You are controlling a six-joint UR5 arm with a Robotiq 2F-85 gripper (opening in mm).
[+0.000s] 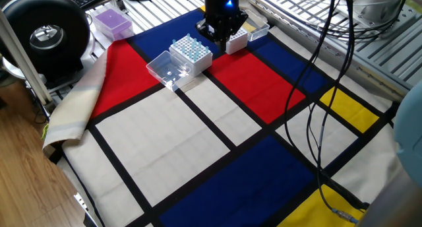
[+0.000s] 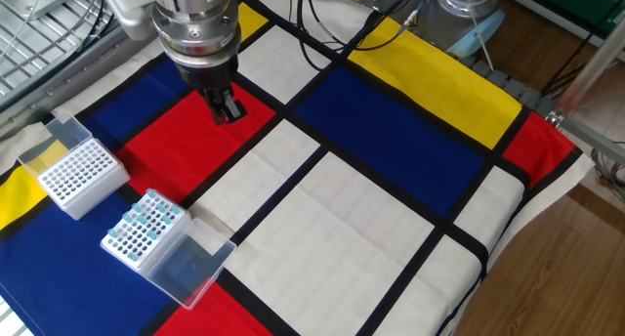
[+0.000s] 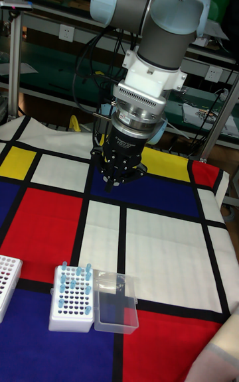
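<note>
My black gripper (image 1: pixel 223 45) hangs above the cloth, fingers pointing down; in view 2 the gripper (image 2: pixel 230 111) appears over the red patch, apart from both racks. How far its fingers are spread is too small and dark to make out. A white tip rack (image 2: pixel 146 229) holds several pale blue tips, scattered among empty holes, and its clear lid (image 2: pixel 193 263) lies folded open. A second white rack (image 2: pixel 85 183) shows no blue tips; its clear lid (image 2: pixel 59 146) is open too. In view 1 the gripper covers part of this second rack (image 1: pixel 237 42).
The patterned cloth (image 1: pixel 165 144) is mostly bare, with one corner (image 1: pixel 79 105) folded over. A purple-filled box (image 1: pixel 112 22) stands beyond it, near a round black device (image 1: pixel 46 35). Black cables (image 1: pixel 310 62) hang across the right side of view 1.
</note>
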